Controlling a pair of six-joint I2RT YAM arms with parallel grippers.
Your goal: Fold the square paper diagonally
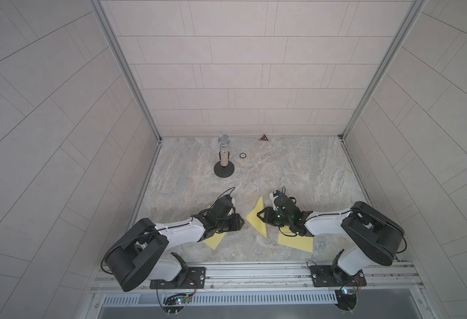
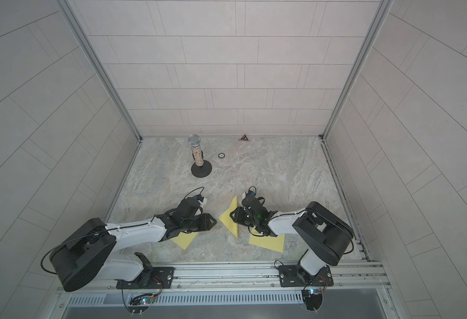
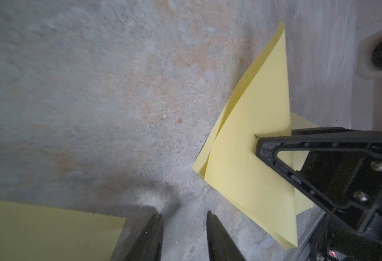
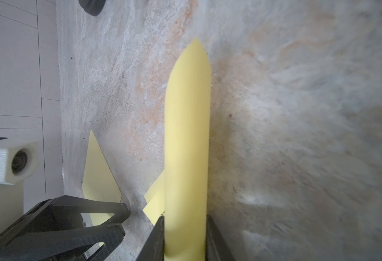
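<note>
The yellow square paper (image 1: 255, 222) is bent over into a triangle shape at the centre front of the table. In the left wrist view its two layers (image 3: 249, 169) lie close, with slightly offset edges and a small gap at the left corner. My right gripper is shut on the paper's rounded fold, which stands up as a band (image 4: 187, 130) in the right wrist view. To the left of the paper, apart from it, my left gripper is open, with bare table between its fingers.
One yellow sheet (image 1: 213, 242) lies partly under the left arm, another (image 1: 296, 243) under the right arm. A microphone on a black stand (image 1: 224, 169), a small round object (image 1: 242, 155) and a small triangle (image 1: 263, 137) are farther back. The table's middle is clear.
</note>
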